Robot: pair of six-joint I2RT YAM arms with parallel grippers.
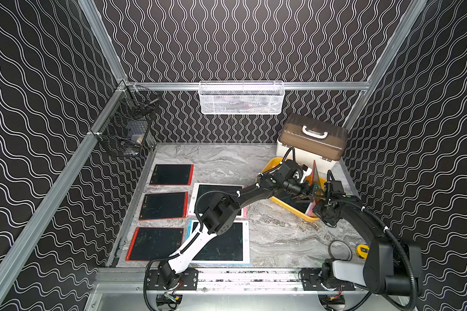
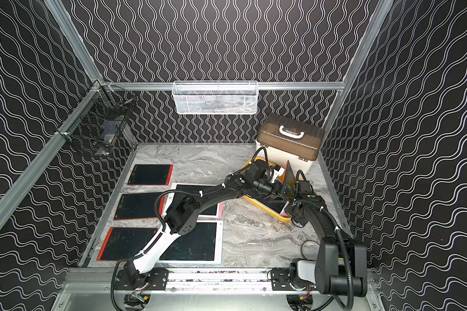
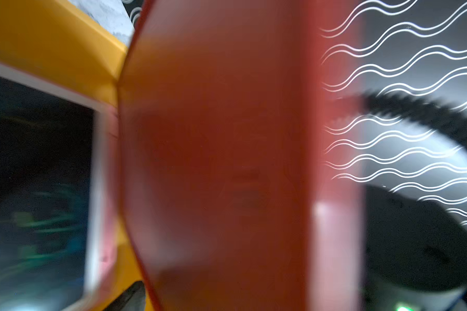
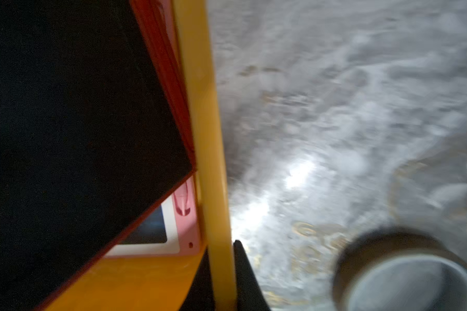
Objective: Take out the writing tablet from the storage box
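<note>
The yellow storage box (image 1: 295, 211) lies at the right of the table. My right gripper is shut on its rim, with a finger on each side. A red-framed tablet (image 1: 315, 176) stands steeply tilted on edge in the box; its red back (image 3: 218, 155) fills the middle of the left wrist view, blurred. Under it lies a flat tablet with a white and pink frame (image 4: 186, 235). My left gripper (image 1: 309, 195) is over the box, close beside the red tablet, and open. Only one dark fingertip (image 3: 135, 296) shows in its wrist view, so contact is unclear.
Several tablets lie flat on the left, among them a blue-edged one (image 1: 220, 241). A brown-lidded case (image 1: 314, 140) stands behind the box. A tape roll (image 1: 340, 249) and yellow tape measure (image 1: 362, 251) are near the right arm.
</note>
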